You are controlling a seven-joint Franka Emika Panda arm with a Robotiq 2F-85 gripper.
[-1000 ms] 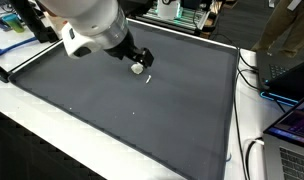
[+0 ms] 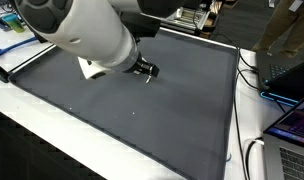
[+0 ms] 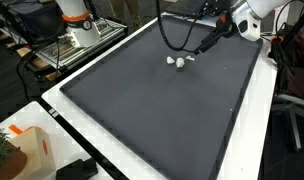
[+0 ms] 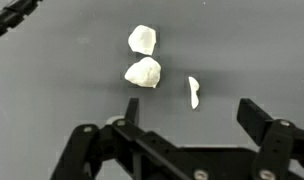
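Three white pieces lie on the dark grey mat: a rounded lump [image 4: 144,72], a second lump [image 4: 142,40] just above it in the wrist view, and a thin curved sliver [image 4: 194,92] to their right. My gripper stands open, its fingers wide apart with only bare mat between the tips. The sliver appears just above that gap in the wrist view. In exterior view 2 the lumps [image 3: 179,62] lie to the left of the gripper [image 3: 204,46]. In exterior view 1 the sliver [image 2: 148,80] shows below the gripper, and the lumps are hidden.
The mat [image 3: 142,105] is broad and clear toward exterior view 2's near side. A laptop [image 2: 287,115] and cables sit beyond its right edge in exterior view 1. A dark cable [image 4: 12,15] crosses the wrist view's upper left corner.
In exterior view 1 my arm has moved right and come closer over the pieces. It now covers the lump that showed there earlier. The sliver has stayed put.
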